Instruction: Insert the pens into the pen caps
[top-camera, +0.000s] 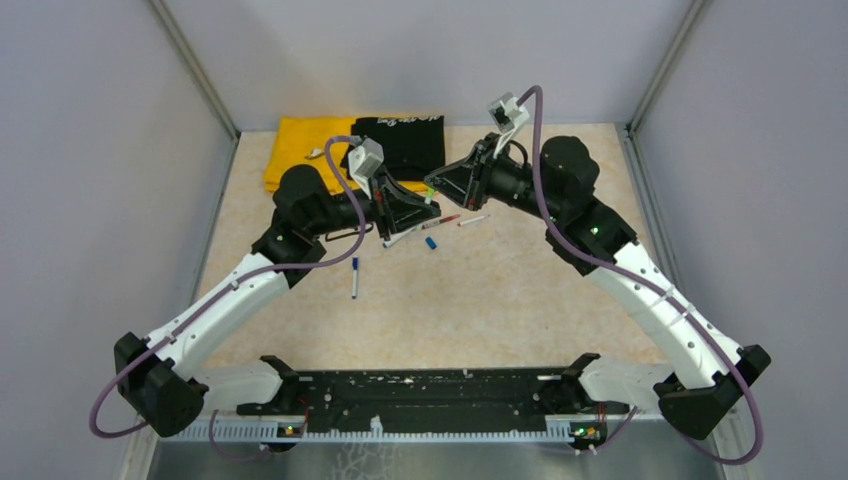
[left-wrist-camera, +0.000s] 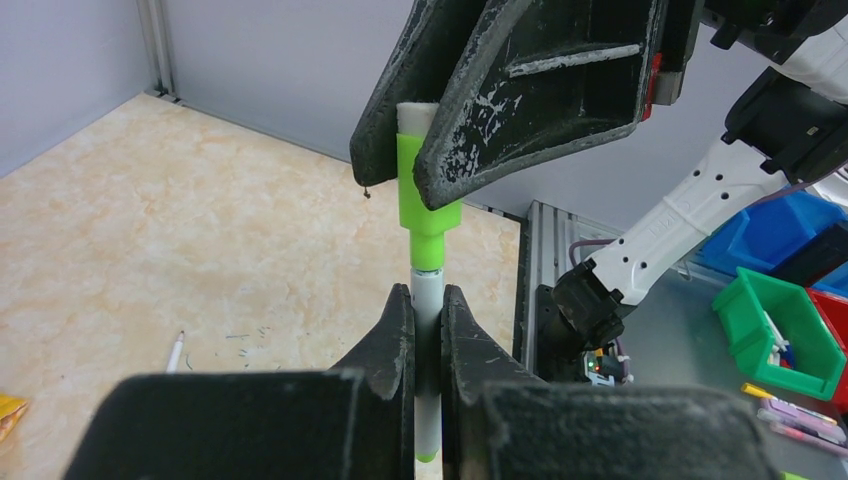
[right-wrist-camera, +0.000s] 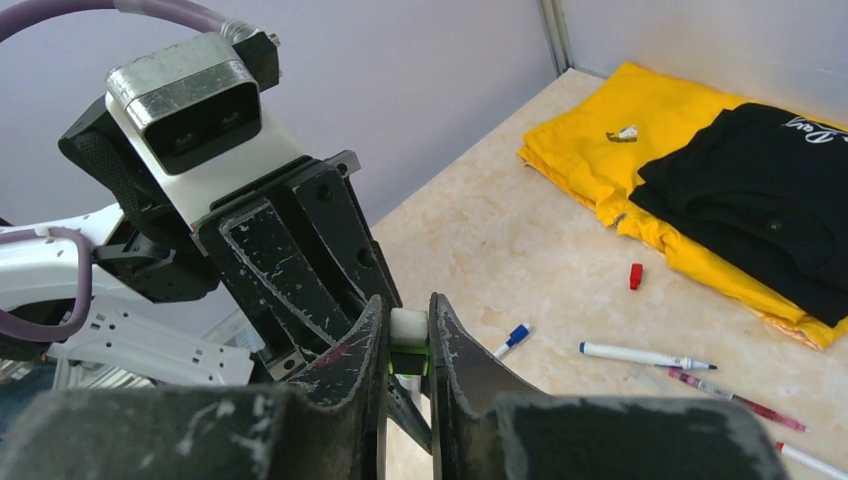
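Note:
Near the middle of the top view, my left gripper (top-camera: 436, 208) and right gripper (top-camera: 430, 184) meet tip to tip above the table. A white pen (left-wrist-camera: 427, 350) with a green lower end is upright in my left gripper, which is shut on its barrel. At the pen's upper end is a stepped green cap (left-wrist-camera: 428, 222) with a white end (left-wrist-camera: 416, 118). My right gripper is shut on this cap from above, its fingers (left-wrist-camera: 490, 120) on either side. Barrel and green cap touch end to end; how deep one sits in the other is hidden.
A blue-capped marker (top-camera: 355, 278) and a loose blue cap (top-camera: 431, 243) lie on the table. Several uncapped pens are farther back, near a red cap (right-wrist-camera: 636, 277). Folded yellow cloth (top-camera: 300, 145) and black cloth (top-camera: 415, 140) occupy the back. The front table area is clear.

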